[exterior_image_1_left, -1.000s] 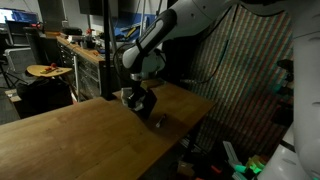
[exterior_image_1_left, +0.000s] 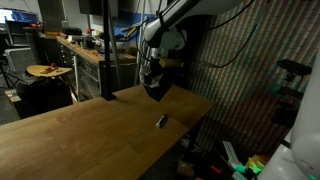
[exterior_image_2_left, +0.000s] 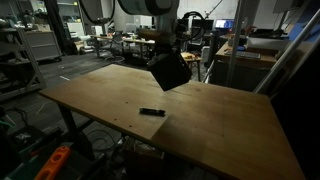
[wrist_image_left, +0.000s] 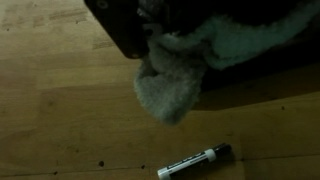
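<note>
My gripper is shut on a grey, fuzzy cloth-like thing (wrist_image_left: 168, 90), which bulges out below the dark finger in the wrist view. A teal-grey fold (wrist_image_left: 255, 38) of soft material runs off to the right of it, mostly in shadow. Both exterior views show a dark blocky shape at the end of the arm, above the table; the soft thing cannot be made out there. A white marker with a dark end (wrist_image_left: 195, 161) lies on the wood, apart from the cloth. It also appears as a small marker (exterior_image_2_left: 152, 112) near the table's front edge.
The wooden table (exterior_image_1_left: 75, 140) is bare to the left of the marker in exterior view 1. Beyond its back edge stand benches and equipment. A dark curtain (exterior_image_1_left: 245, 70) hangs on the right.
In exterior view 1 my gripper has risen and moved right and back from its lower place over the table. The marker stays where it was and shows more clearly.
</note>
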